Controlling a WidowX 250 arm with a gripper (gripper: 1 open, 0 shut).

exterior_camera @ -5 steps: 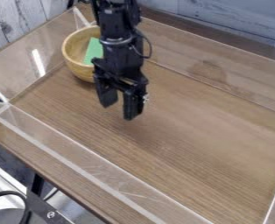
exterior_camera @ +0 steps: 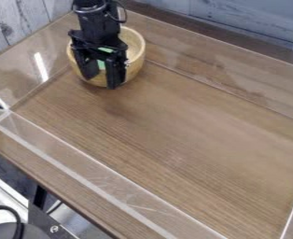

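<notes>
A black robot arm reaches down from the top of the view to a wooden bowl [exterior_camera: 131,49] at the upper left of the table. The gripper [exterior_camera: 99,71] is open, its dark fingers over and in front of the bowl's near side. A green object [exterior_camera: 102,64] inside the bowl shows partly behind the fingers; whether they touch it cannot be told.
The wooden table [exterior_camera: 187,149] is clear across the middle, right and front. A pale plank wall stands at the back. A dark cable lies at the bottom left, beyond the table's edge.
The arm and gripper have moved back and to the left, from over the open table onto the bowl, now covering much of the green object.
</notes>
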